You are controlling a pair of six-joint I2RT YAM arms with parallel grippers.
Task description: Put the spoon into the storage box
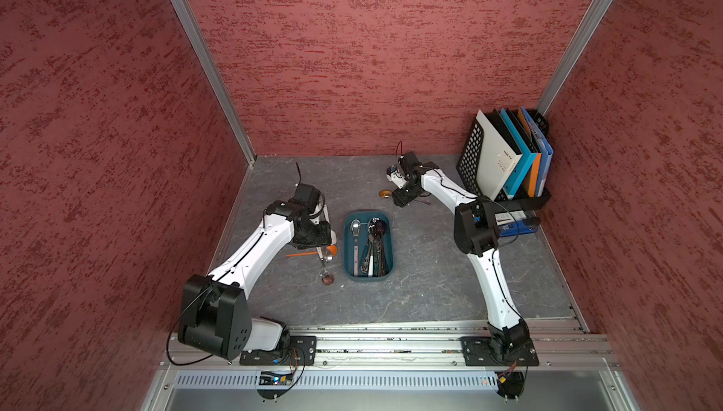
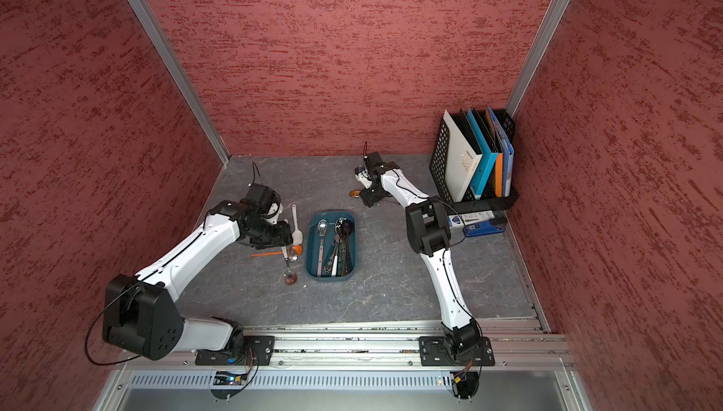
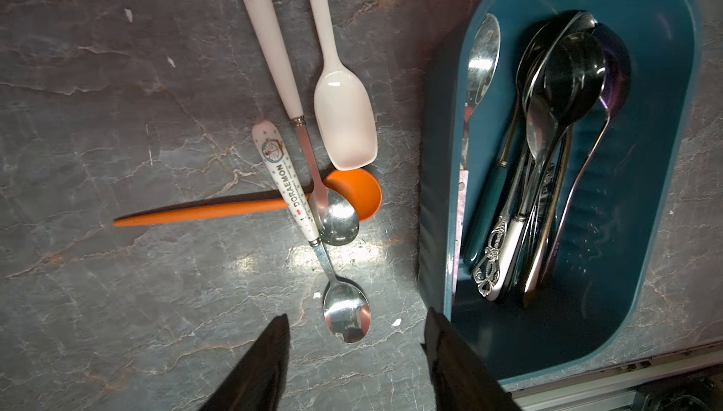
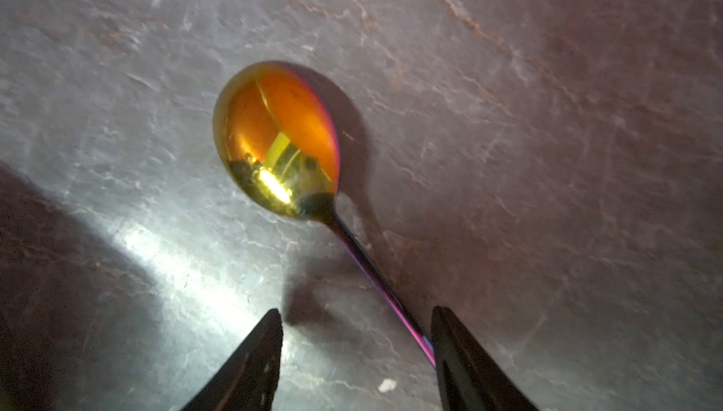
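Note:
A teal storage box [image 3: 662, 185] full of spoons stands mid-table. Left of it lie several spoons: a white spatula-like spoon [image 3: 346, 117], an orange spoon [image 3: 188, 213], a Doraemon-handled spoon [image 3: 345, 309] and a long white-handled one. My left gripper is open above them, empty. Behind the box lies a rainbow gold spoon [image 4: 275, 136]. My right gripper is open low over it, the handle running between and under its fingers.
A black rack [image 1: 470, 155] with folders stands at the back right, with boxes [image 1: 516, 226] in front of it. The table's front right is clear.

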